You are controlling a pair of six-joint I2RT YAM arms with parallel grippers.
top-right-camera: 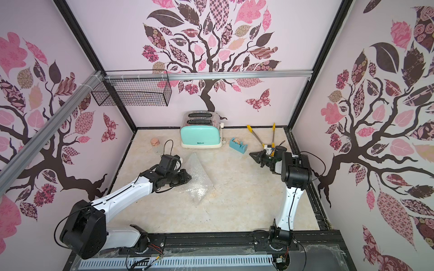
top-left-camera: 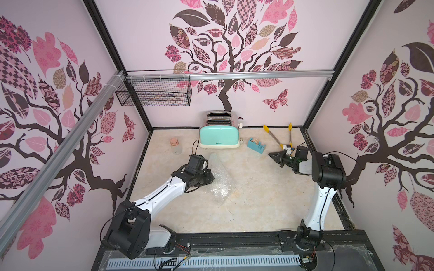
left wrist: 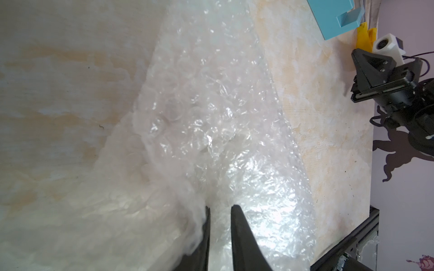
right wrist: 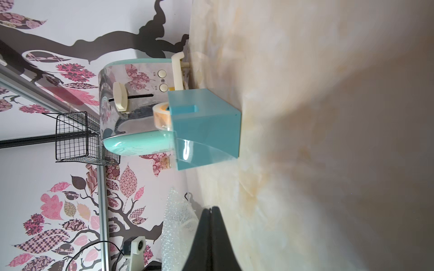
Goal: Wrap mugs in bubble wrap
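Clear bubble wrap (top-left-camera: 221,183) lies folded on the table, rising in a fold in the left wrist view. No mug shows. My left gripper is over the wrap, its fingertips a small gap apart; the fold covers part of one finger (left wrist: 205,234). Whether wrap is pinched there cannot be made out. The blue tape dispenser (right wrist: 205,122) stands at the back, its orange tape roll (right wrist: 161,116) showing. A clear tape strip (right wrist: 186,151) curves across its front. My right gripper is shut with nothing between its fingers, apart from the strip and the dispenser.
A mint toaster (top-left-camera: 219,135) is at the back centre, left of the dispenser. Yellow-tipped tongs (top-left-camera: 272,134) lean at the back right, behind my right gripper. A pink-topped jar (top-left-camera: 175,145) stands back left. The right front table is clear.
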